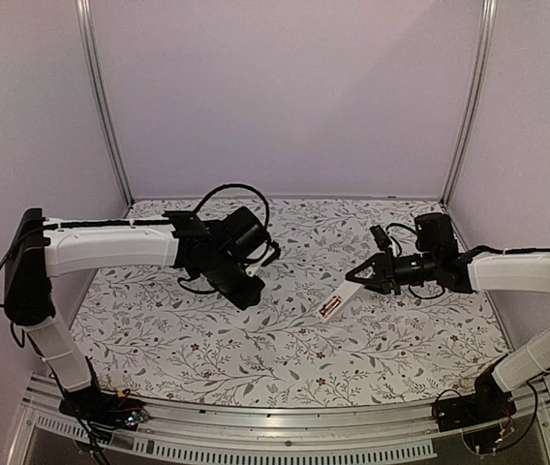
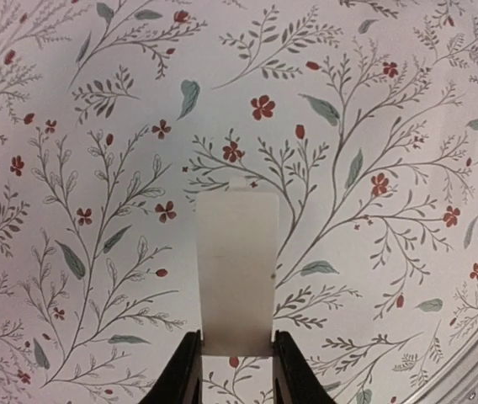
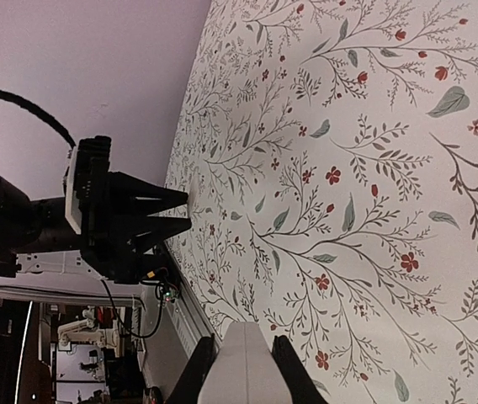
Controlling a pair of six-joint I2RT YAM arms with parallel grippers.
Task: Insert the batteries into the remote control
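The white remote (image 1: 334,302) angles down toward the table's middle from my right gripper (image 1: 372,273), which is shut on it; its battery compartment faces up with reddish batteries inside in the top view. Only its pale end (image 3: 243,379) shows in the right wrist view. My left gripper is shut on a flat white piece, apparently the battery cover (image 2: 237,261), held over the floral surface. In the top view the left gripper is left of the remote, apart from it, and its fingers are largely hidden.
The floral tabletop (image 1: 285,358) is otherwise clear. Pale walls (image 1: 285,107) enclose it at back and sides, and a metal rail (image 1: 285,418) runs along the front edge.
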